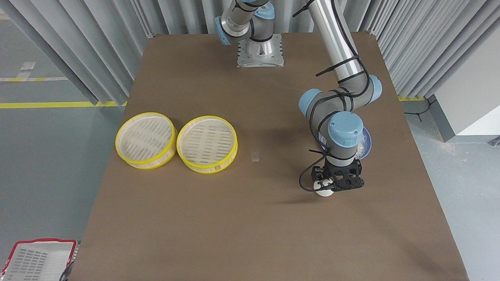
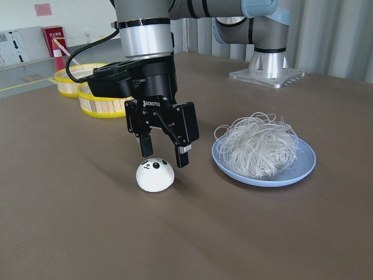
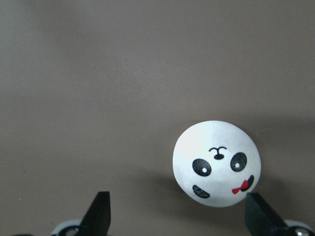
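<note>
A white dome-shaped bun with a panda face (image 2: 154,175) rests on the brown table; in the wrist view it (image 3: 216,163) sits right of centre, and in the front view it is mostly hidden under my wrist. My gripper (image 2: 164,150) is open just above the bun, with nothing between its fingers, which (image 3: 101,214) show at the bottom of the wrist view.
A blue plate (image 2: 303,168) of white stringy noodles (image 2: 256,146) lies right of the gripper in the left view. Two yellow-rimmed steamer baskets (image 1: 207,144) sit to the left. My own arm's base (image 1: 260,58) is at the back. The near table is clear.
</note>
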